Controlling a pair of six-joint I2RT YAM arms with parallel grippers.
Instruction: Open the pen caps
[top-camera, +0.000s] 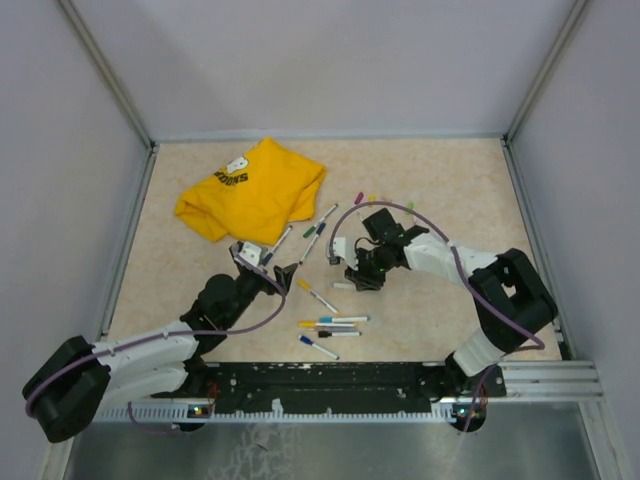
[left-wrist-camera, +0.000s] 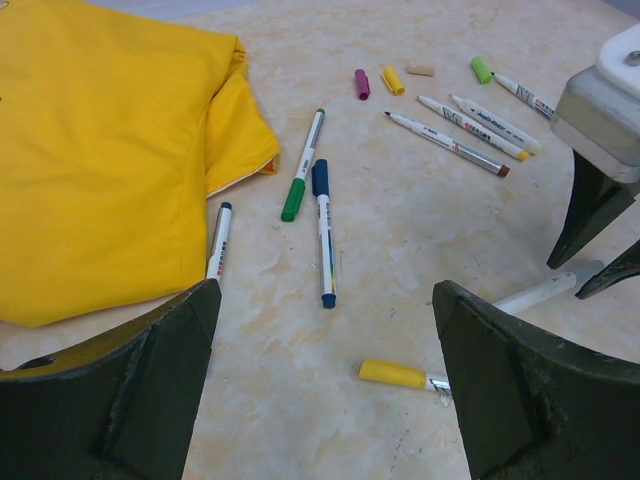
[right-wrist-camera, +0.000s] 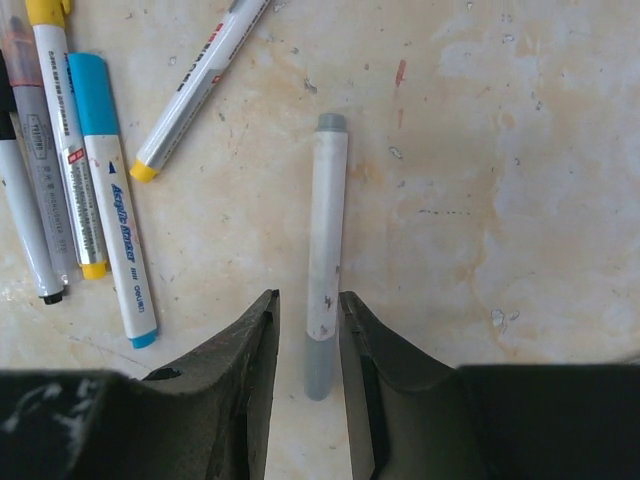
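A white pen with a grey cap (right-wrist-camera: 326, 230) lies flat on the table in the right wrist view. Its capped end (right-wrist-camera: 319, 368) lies between the fingers of my right gripper, which stands part open with a gap on each side. My left gripper is open and empty over the left side. Below its fingers show a yellow-capped pen (left-wrist-camera: 392, 374), a blue-capped pen (left-wrist-camera: 324, 235) and a green-capped pen (left-wrist-camera: 303, 168). Uncapped pens, one with a brown end (left-wrist-camera: 450, 144), lie at the back with a loose purple cap (left-wrist-camera: 361, 84) and a yellow cap (left-wrist-camera: 394, 80).
Several capped pens, one light blue (top-camera: 343, 319), lie in a row near the front. A yellow cloth (top-camera: 255, 190) covers the back left. Bare table (top-camera: 450, 320) shows at the front right.
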